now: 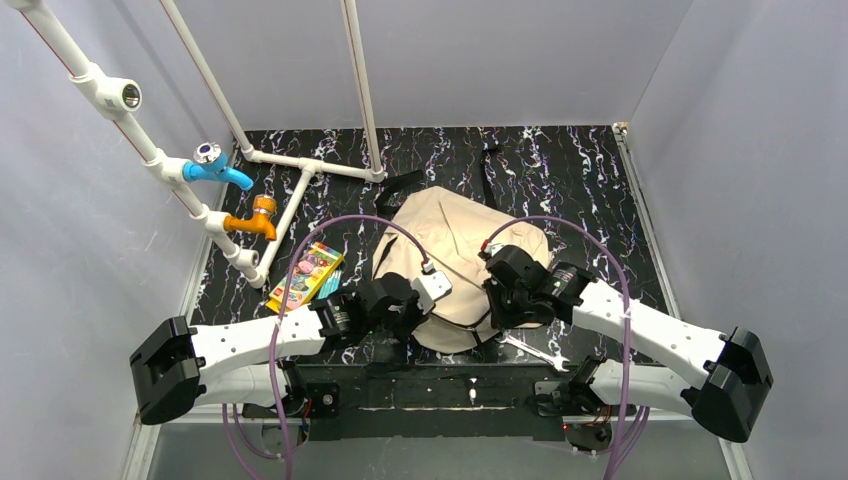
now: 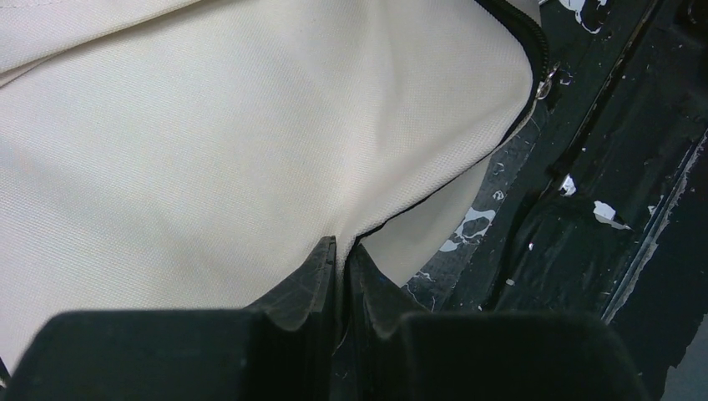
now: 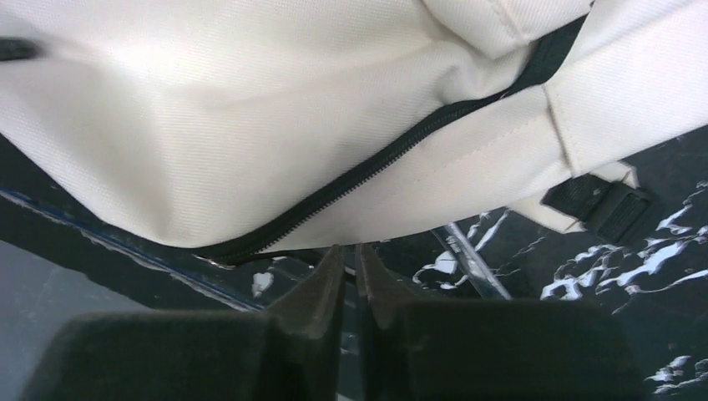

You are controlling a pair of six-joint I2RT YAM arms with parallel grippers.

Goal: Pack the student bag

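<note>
The cream fabric bag (image 1: 440,240) lies in the middle of the table, its black-zipped opening toward the front. In the left wrist view my left gripper is shut on the edge of the bag's fabric, beside the black zipper (image 2: 534,54). My right gripper is at the front edge of the bag, its fingers a narrow gap apart; no fabric shows between them. A black strip (image 3: 292,254) from the zipper's end runs behind those fingertips. The zipper stands out along the bag's front in the right wrist view.
Left of the bag lies a colourful flat box (image 1: 303,277) with light-blue sticks (image 1: 330,284) beside it. A silver wrench-like tool (image 1: 540,352) is on the front right. White piping with a blue tap (image 1: 218,172) and an orange tap (image 1: 252,218) stands at the left. The right rear table is clear.
</note>
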